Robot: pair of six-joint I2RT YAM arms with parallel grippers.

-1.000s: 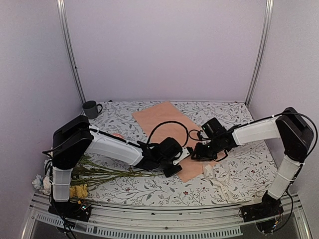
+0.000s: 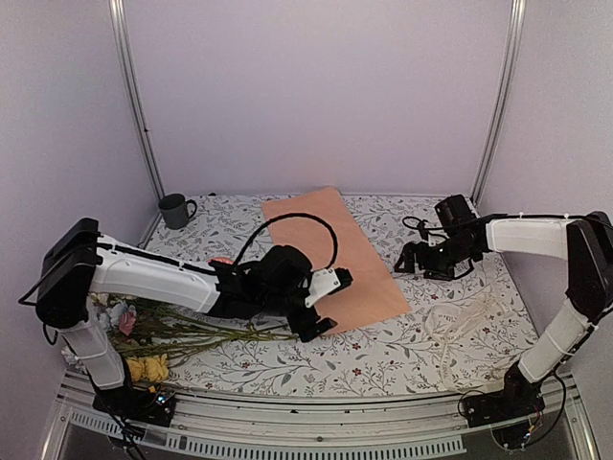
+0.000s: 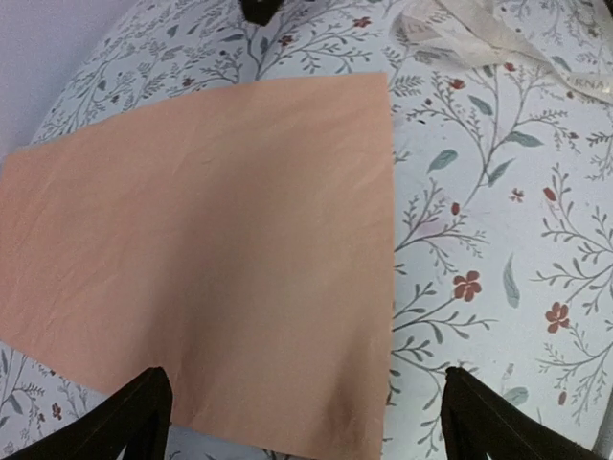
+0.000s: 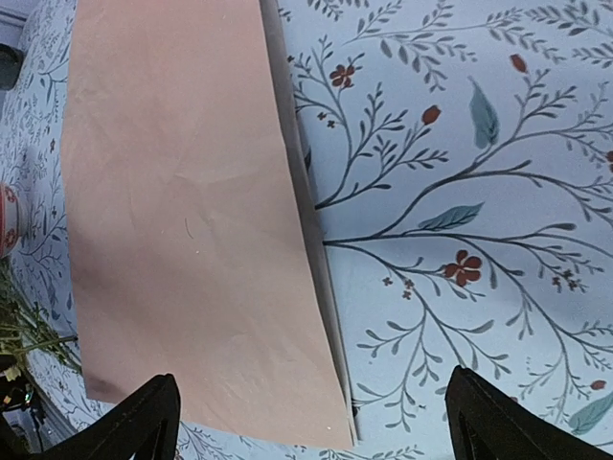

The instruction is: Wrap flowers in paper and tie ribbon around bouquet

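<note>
Fake flowers with long green stems [image 2: 215, 335] lie at the left of the table, partly under my left arm. A sheet of salmon-pink paper [image 2: 369, 287] lies flat across the middle. My left gripper [image 2: 330, 305] is open above the paper's near part; in its wrist view nothing stands between the fingers. My right gripper [image 2: 412, 257] is open too, to the right of the paper, its fingers [image 4: 139, 422] apart and empty. A pale, sheer ribbon [image 2: 450, 331] lies loosely crumpled at the right, apart from the paper.
A dark mug [image 2: 176, 211] stands at the back left. Bare floral cloth [image 2: 287, 374] shows along the front and at the back right. A patterned pot-like object [image 4: 10, 220] shows at the left of the right wrist view.
The right gripper went from the paper out to the right. The left gripper shifted left. The paper turned slightly, and the ribbon moved right, off it.
</note>
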